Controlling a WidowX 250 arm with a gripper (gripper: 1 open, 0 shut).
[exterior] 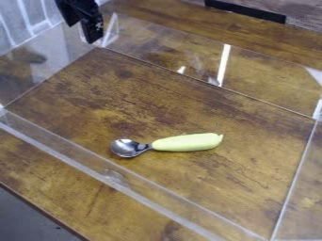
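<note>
A spoon with a steel bowl (128,147) and a pale yellow-green handle (186,142) lies on the wooden floor of a clear-walled enclosure, toward its front middle. My black gripper (90,28) hangs at the top left, above the back-left part of the enclosure and well away from the spoon. It is partly cut off by the frame's top edge, and its fingers point down, with nothing seen held.
Clear walls (101,177) bound the work area on the wooden table (189,26). A dark bar (259,13) is at the back. The floor around the spoon is free.
</note>
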